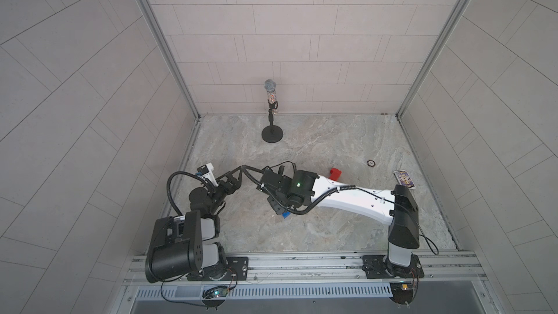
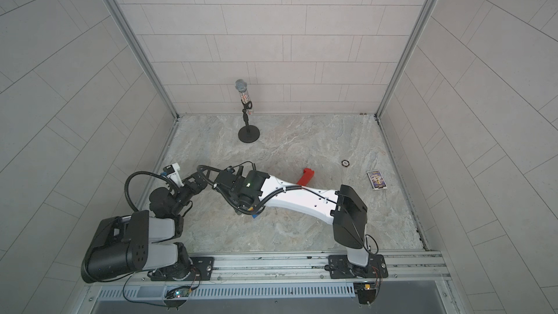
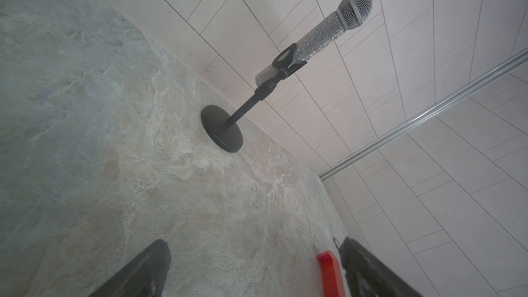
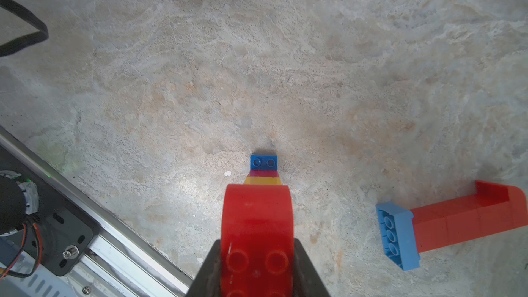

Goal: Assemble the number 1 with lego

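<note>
In the right wrist view my right gripper is shut on a red brick [image 4: 256, 214]. Beneath it a blue brick [image 4: 264, 162] and a yellow piece [image 4: 264, 180] are attached to it, mostly hidden by the held brick. To the right lies a red block assembly [image 4: 456, 217] with a light-blue brick [image 4: 403, 236] at its end. My left gripper is open and empty at the left side. In the top left view the right wrist hides most of the bricks; a bit of blue [image 1: 285, 214] shows.
A microphone on a stand [image 1: 272, 133] is at the back. A black ring [image 1: 370, 162] and a card box [image 1: 404, 179] lie at the right. The back floor is mostly clear. The right wrist's cable reaches close to the left gripper.
</note>
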